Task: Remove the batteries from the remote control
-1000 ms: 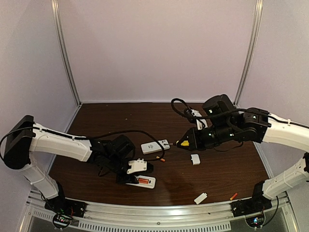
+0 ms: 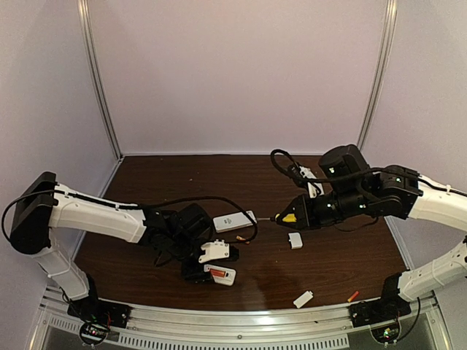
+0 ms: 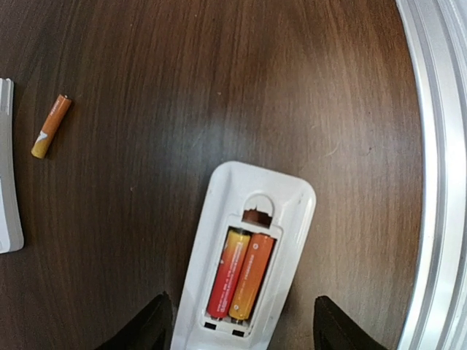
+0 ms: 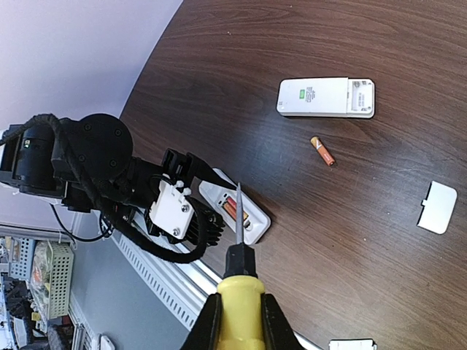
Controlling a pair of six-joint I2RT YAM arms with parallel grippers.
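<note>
A white remote control (image 3: 292,219) lies on the table with its battery bay uncovered. Two orange-red batteries (image 3: 239,275) sit side by side in that bay. My left gripper is open, one finger on either side of the remote's lower part; whether they touch it cannot be told. From above, the left gripper (image 2: 208,271) hides one end of the remote (image 2: 225,276). In the right wrist view my right gripper is shut on the yellow handle of a screwdriver (image 4: 241,299). Its thin shaft points toward the remote, which from above lies well apart from it.
Behind lies a second white remote (image 4: 321,98), and near it a loose battery (image 4: 322,151). A small white cover (image 4: 438,208) rests to the right. Near the front edge are another white cover (image 2: 303,299) and a loose battery (image 2: 353,297). The table's back is clear.
My right arm has drawn rightward with the screwdriver, away from the second remote. The left gripper moved slightly right along the open remote.
</note>
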